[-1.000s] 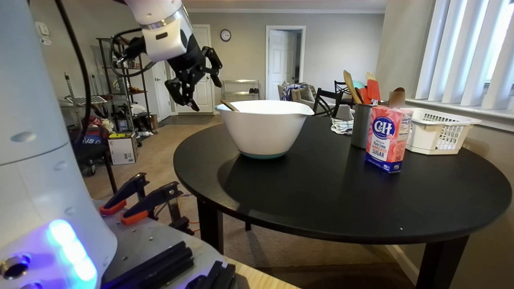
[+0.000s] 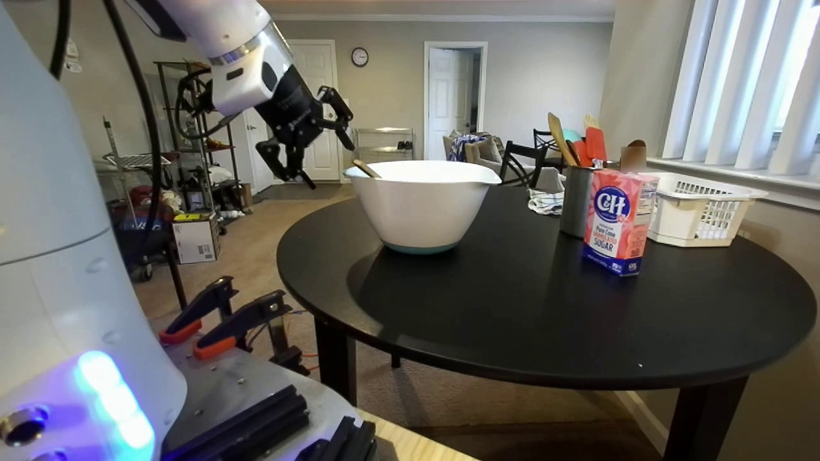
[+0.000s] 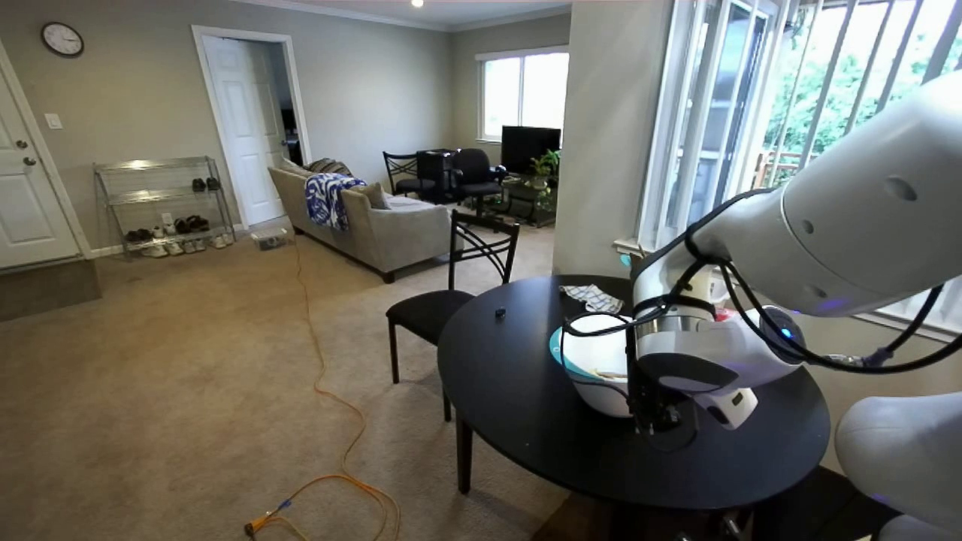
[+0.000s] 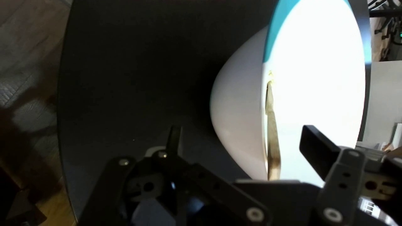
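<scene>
A white mixing bowl (image 2: 426, 207) with a teal base stands on the round black table. A wooden utensil handle (image 4: 273, 139) leans against the bowl's inner wall, its end rising over the rim in exterior view 1. My gripper (image 2: 327, 150) is open, tilted, up and to the left of the bowl, nothing between its fingers. In the wrist view the fingers (image 4: 320, 150) spread to either side of the handle, which lies beyond them. The lower part of the utensil is hidden in exterior view 1.
On the black table (image 2: 538, 323) a sugar carton (image 2: 615, 223), a metal utensil holder (image 2: 576, 201) and a white basket (image 2: 696, 215) stand at the right. A checked cloth (image 3: 592, 298) lies toward the back. The table's front is clear.
The arm has tilted, and my gripper's lower finger has come down slightly and further left. The gripper stays open. Bowl and utensil have not moved.
</scene>
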